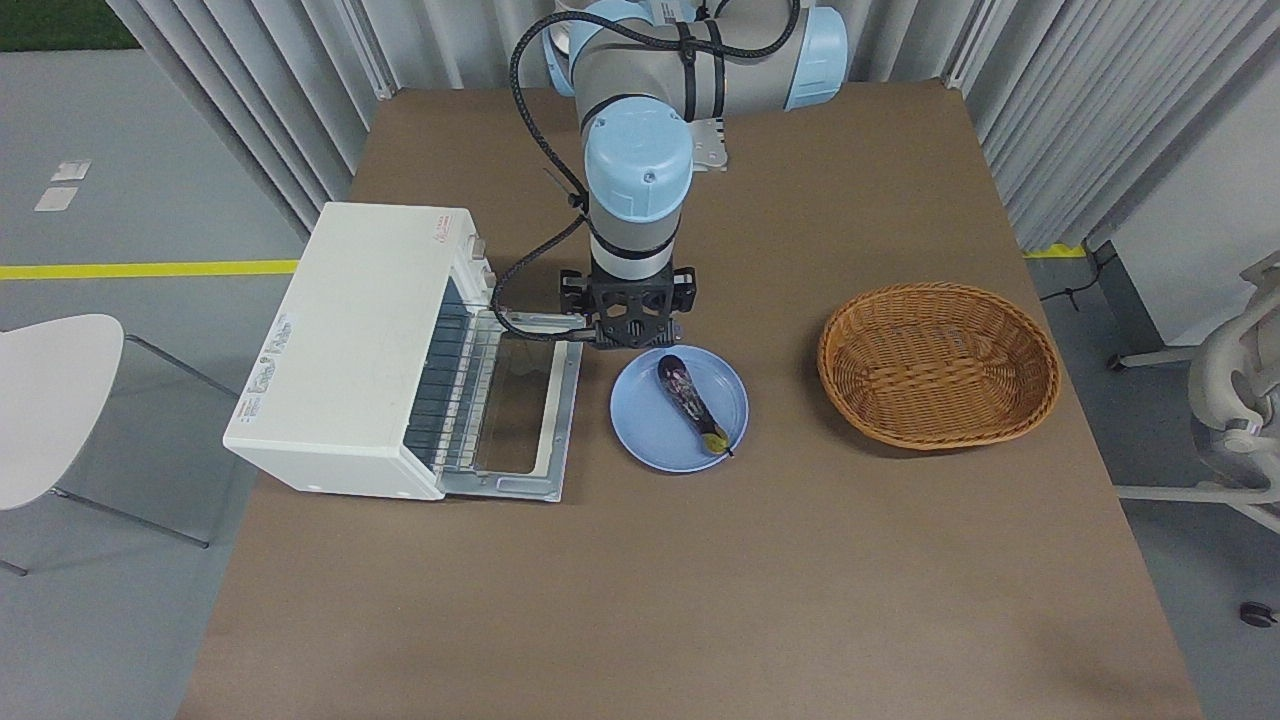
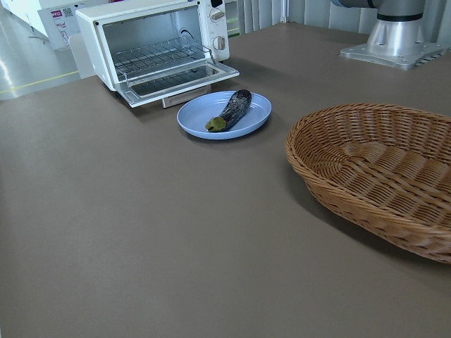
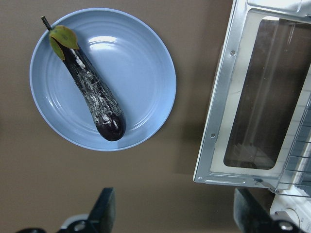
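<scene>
A dark eggplant [image 1: 692,403] with a green stem end lies on a blue plate [image 1: 648,432]; the wrist view shows the eggplant [image 3: 90,92] from above on the plate [image 3: 146,73]. My gripper [image 1: 630,314] hangs just behind and above the plate. In the wrist view its fingers stand wide apart at the bottom edge, open, with nothing between them [image 3: 173,206]. A white toaster oven [image 1: 330,336] stands left of the plate with its glass door [image 2: 176,77] folded down and a wire rack inside.
A wicker basket [image 1: 939,366] sits on the table right of the plate, empty. The brown table [image 1: 672,600] is clear at the front. Chairs stand beyond both side edges.
</scene>
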